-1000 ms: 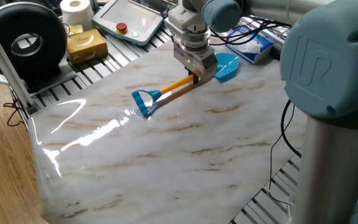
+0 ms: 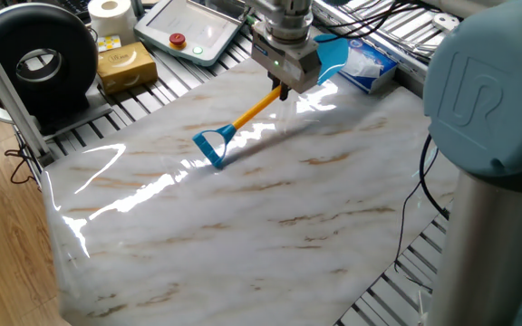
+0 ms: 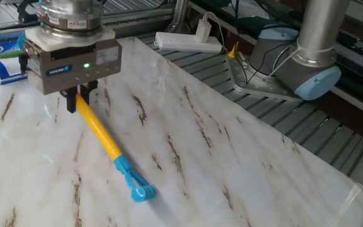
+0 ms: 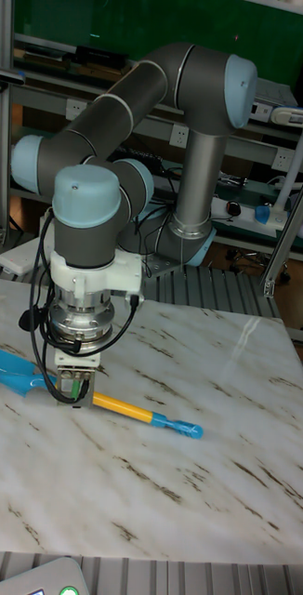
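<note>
A toy shovel has a yellow shaft [image 2: 256,109], a blue D-shaped handle [image 2: 214,145] and a blue blade [image 2: 333,60]. My gripper [image 2: 284,92] is shut on the yellow shaft near the blade end. In exterior view 1 the shovel slopes, blade end up and handle end low at the marbled sheet; whether the handle touches it I cannot tell. Dark fingers [image 3: 72,103] straddle the top of the shaft in exterior view 2, where the gripper body hides the blade. Exterior view 3 shows the blade [image 4: 9,369] left of the gripper and the handle [image 4: 178,427] right.
The glossy marbled sheet [image 2: 234,244] is otherwise clear. At its back edge are a blue-and-white packet [image 2: 368,68], a teach pendant [image 2: 188,29] with a red button, and a brown box [image 2: 127,68]. A white power strip [image 3: 188,43] lies near the arm's base.
My gripper has risen and moved toward the back with the shovel in it. The blade has lifted, and the shaft is steeper and farther from its shadow. The handle end has barely moved.
</note>
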